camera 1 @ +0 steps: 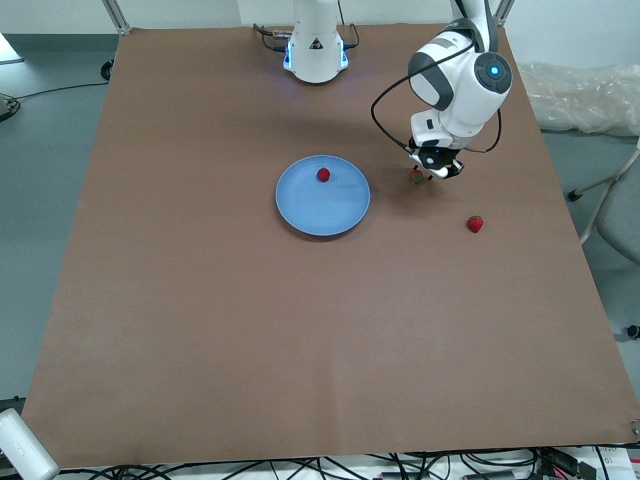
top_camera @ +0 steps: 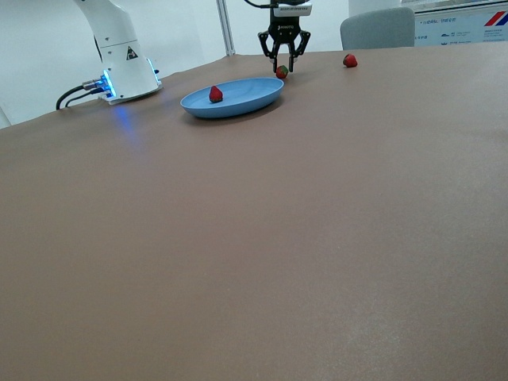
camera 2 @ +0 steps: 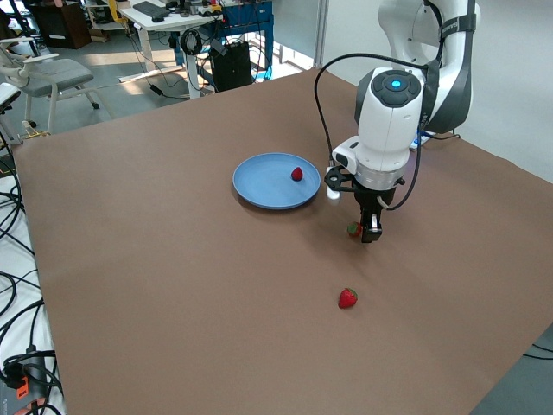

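A blue plate (camera 1: 322,205) holds one strawberry (camera 1: 323,174), also seen in the right view on the plate (camera 2: 263,181). My gripper (top_camera: 283,63) hangs low beside the plate, its fingers apart and straddling a second strawberry (top_camera: 282,72) on the brown table (camera 1: 300,330). In the left and right views that strawberry is partly visible beneath the wrist. A third strawberry (camera 2: 347,297) lies alone farther from the plate, on the same side as my gripper.
The arm's white base (camera 1: 315,55) stands at the back edge with cables around it. Most of the table's front is bare. A chair and plastic wrap are beyond the right edge in the left view.
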